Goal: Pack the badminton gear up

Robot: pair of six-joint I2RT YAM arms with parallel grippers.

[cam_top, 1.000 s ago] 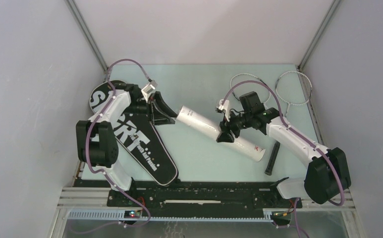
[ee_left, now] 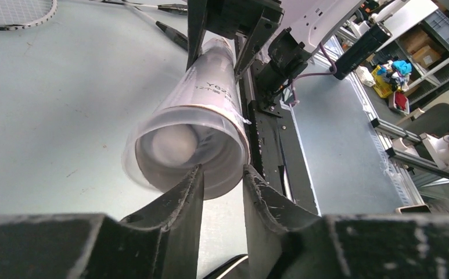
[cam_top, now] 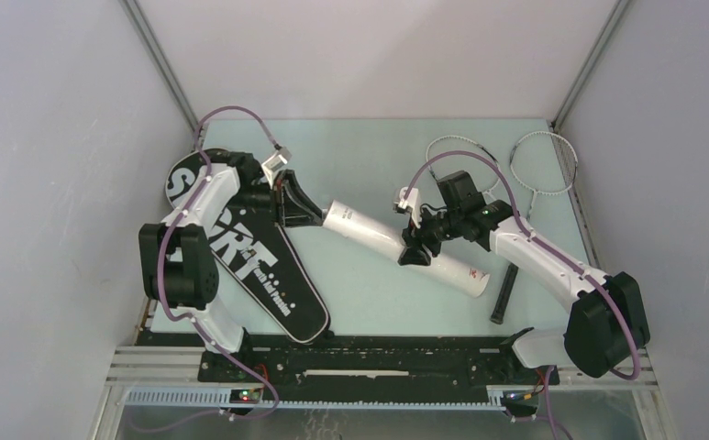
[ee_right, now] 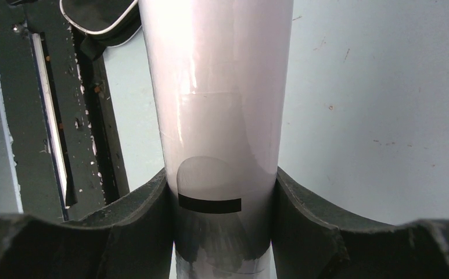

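Observation:
A long white shuttlecock tube [cam_top: 361, 227] lies slantwise across the middle of the top view. My right gripper is shut around its body, its fingers pressed on both sides. Its near end [ee_left: 190, 152] faces the left wrist camera, with a clear rim and a pale round shape inside. My left gripper stands part open at that end, with no object gripped between its fingertips; whether they touch the rim I cannot tell. A long black racket bag [cam_top: 272, 275] lies on the left, partly under the left arm.
Two rackets lie at the right: one racket head [cam_top: 543, 163] is clear, the other racket head [cam_top: 430, 151] is partly behind the right arm. A black handle [cam_top: 504, 295] points toward the front edge. The table's back middle [cam_top: 360, 156] is free.
Over the last second, the tube and right gripper have shifted slightly left. The left gripper has barely moved.

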